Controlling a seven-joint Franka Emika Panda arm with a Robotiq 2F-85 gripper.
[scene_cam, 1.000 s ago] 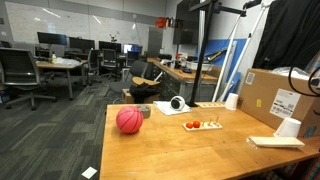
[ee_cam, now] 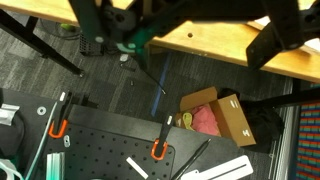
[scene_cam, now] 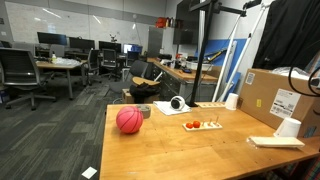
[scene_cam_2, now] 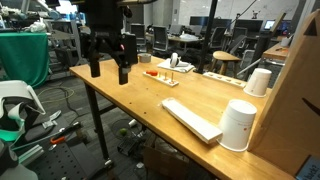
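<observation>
My gripper hangs in the left of exterior view 2, near the wooden table's edge, its two dark fingers apart with nothing between them. In the wrist view the open gripper looks down past the table edge to the floor. A pinkish-red ball rests on the table in exterior view 1. Right of it lies a pale board bearing small red round pieces and a thin peg. A long white block lies along the edge beside an upside-down white cup.
Another white cup stands farther back. A large cardboard box flanks the table's right side. Below the edge are an open carton and a black perforated plate with tools. The table's front middle is bare.
</observation>
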